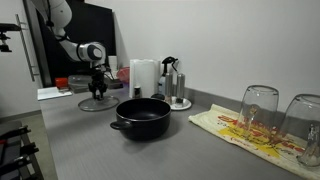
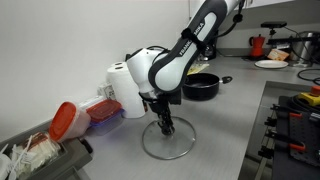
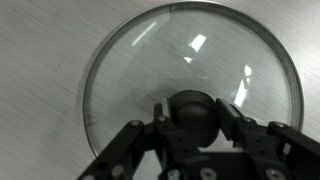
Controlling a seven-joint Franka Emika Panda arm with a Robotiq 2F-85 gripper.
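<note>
A round glass lid (image 3: 130,90) with a metal rim and a black knob (image 3: 194,112) fills much of the wrist view. My gripper is shut on that knob, its fingers on either side. In exterior view 2 the lid (image 2: 160,146) lies flat at, or very near, the tabletop; whether any gap shows beneath it I cannot tell. The same lid (image 1: 90,105) appears at the far left end of the table in exterior view 1. A black pot (image 1: 143,118) stands open, without a cover, nearer the middle.
Behind the lid are a paper towel roll (image 1: 144,77) and a red container (image 2: 70,121). Two upturned glasses (image 1: 259,107) stand on a yellow cloth (image 1: 225,122) at the right. Bare table lies in front of the pot.
</note>
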